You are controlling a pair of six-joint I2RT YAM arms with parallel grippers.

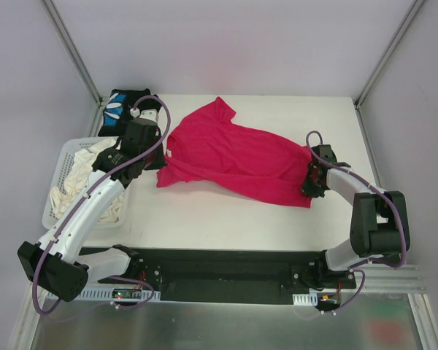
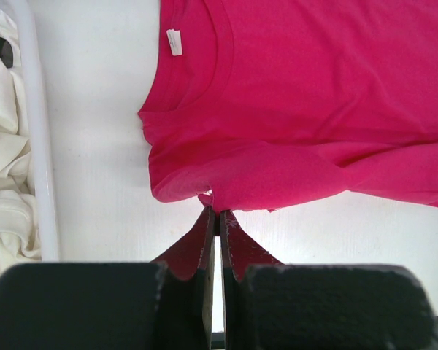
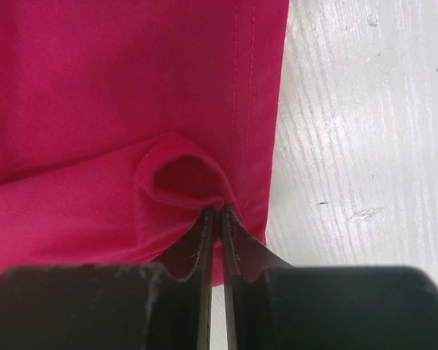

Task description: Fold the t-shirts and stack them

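Note:
A red t-shirt (image 1: 233, 153) lies spread on the white table, its lower part folded up along a long band, collar and tag at the left in the left wrist view. My left gripper is shut on the shirt's near left edge. At the shirt's right end, my right gripper has its fingertips down in a bunched fold of the fabric (image 3: 175, 160); whether they are closed on it I cannot tell.
A white basket (image 1: 56, 182) of cream cloths stands at the left, with a black item with blue print (image 1: 117, 109) behind it. The white table (image 1: 219, 226) is clear in front of the shirt and at the back right.

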